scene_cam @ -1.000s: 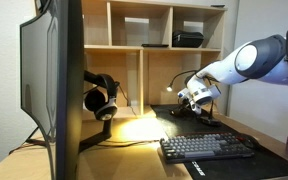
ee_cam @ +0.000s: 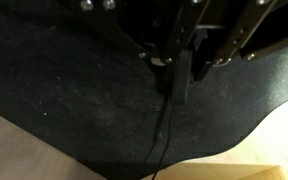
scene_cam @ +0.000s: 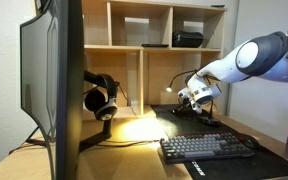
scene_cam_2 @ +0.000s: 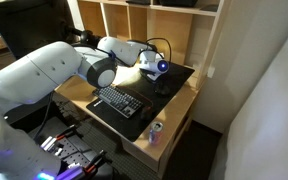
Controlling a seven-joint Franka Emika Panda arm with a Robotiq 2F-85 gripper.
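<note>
In the wrist view my gripper is shut on a dark object (ee_cam: 182, 85), a narrow grey-black piece whose full shape is hidden by the fingers. A thin black cable (ee_cam: 166, 125) runs from beside it across the black desk mat (ee_cam: 74, 95). Seen from the first exterior view, the gripper (scene_cam: 185, 106) is low over the mat's far part, near the shelf. In the second exterior view the gripper (scene_cam_2: 162, 78) is too small and dark for its contents to be made out.
A keyboard (scene_cam: 206, 147) lies on the mat in front of the arm, with a mouse (scene_cam: 247, 140) beside it. Headphones (scene_cam: 100, 100) hang near the monitor (scene_cam: 64, 90). The wooden shelf (scene_cam: 119, 50) stands behind. A can (scene_cam_2: 155, 131) is at the desk's edge.
</note>
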